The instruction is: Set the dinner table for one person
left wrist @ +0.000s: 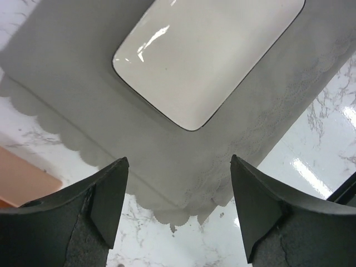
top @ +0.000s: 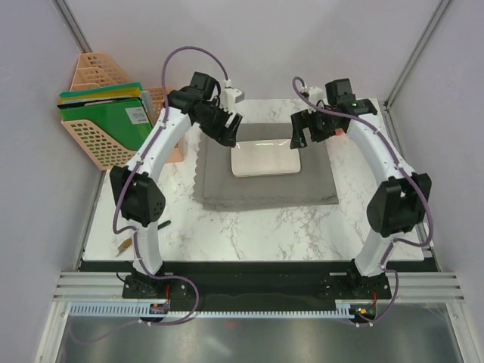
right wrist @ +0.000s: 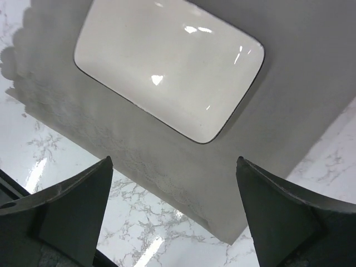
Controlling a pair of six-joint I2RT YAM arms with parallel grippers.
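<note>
A white rectangular plate [top: 265,157] lies on the grey placemat [top: 265,189] in the middle of the table. My left gripper [top: 228,132] is above the plate's left end, open and empty; in the left wrist view the plate [left wrist: 194,55] lies beyond its fingers. My right gripper [top: 299,130] is above the plate's right end, also open, with nothing between its fingers. The plate [right wrist: 167,67] and placemat [right wrist: 194,172] show clearly below it in the right wrist view.
An orange crate [top: 102,144] with green and yellow folders fills the back left. Cutlery [top: 125,244], partly hidden by the left arm, lies at the front left. The marble table [top: 287,234] is clear along the front middle and right.
</note>
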